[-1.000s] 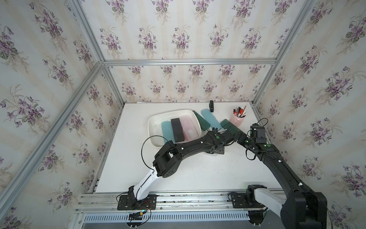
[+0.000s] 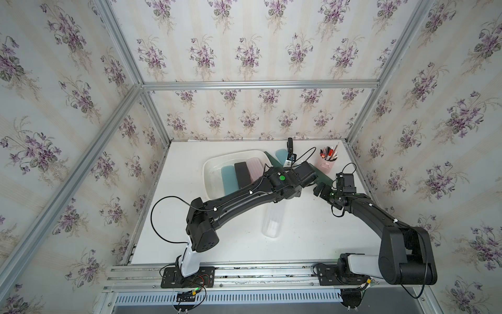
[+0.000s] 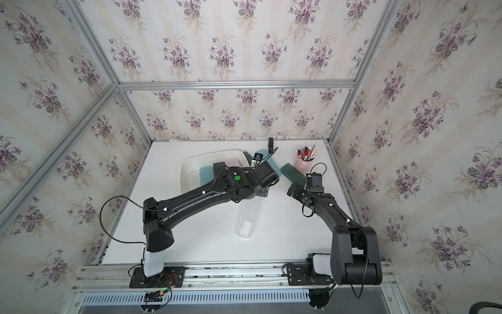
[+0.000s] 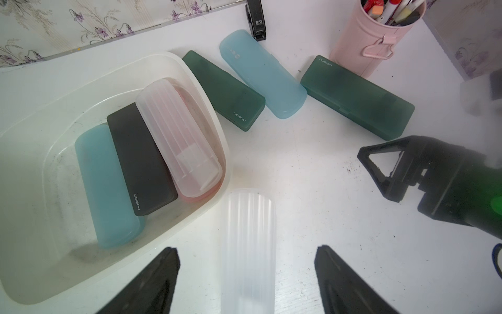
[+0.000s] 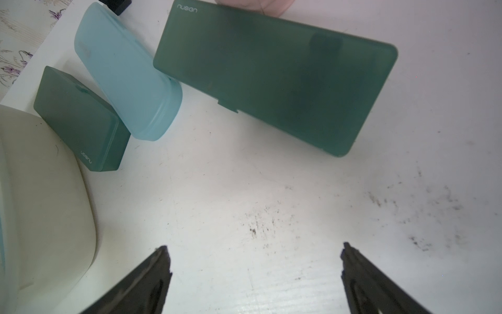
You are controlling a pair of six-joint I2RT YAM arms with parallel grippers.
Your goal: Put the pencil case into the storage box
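Note:
In the left wrist view a clear, ribbed pencil case (image 4: 248,246) lies lengthwise on the table below my left gripper. Its near end runs out of that view. Both left fingers stand wide open, apart from the case. The cream storage box (image 4: 28,293) is to the left of the case, holding a blue, a black and a pink-white case (image 4: 177,130). The top left view shows the case's lower end, with the left arm hiding the upper part. To the right, my right gripper is open over bare table.
Two green cases (image 4: 358,96) and a blue case (image 4: 264,73) lie behind, with a stapler (image 4: 256,21) and a pink pen cup (image 4: 360,47). Room is free at the box's left side. The two arms' hands stand close together.
The left gripper held or closely flanked the case a second ago; now it is higher, with the case below it. The right hand has moved left and nearer the green case.

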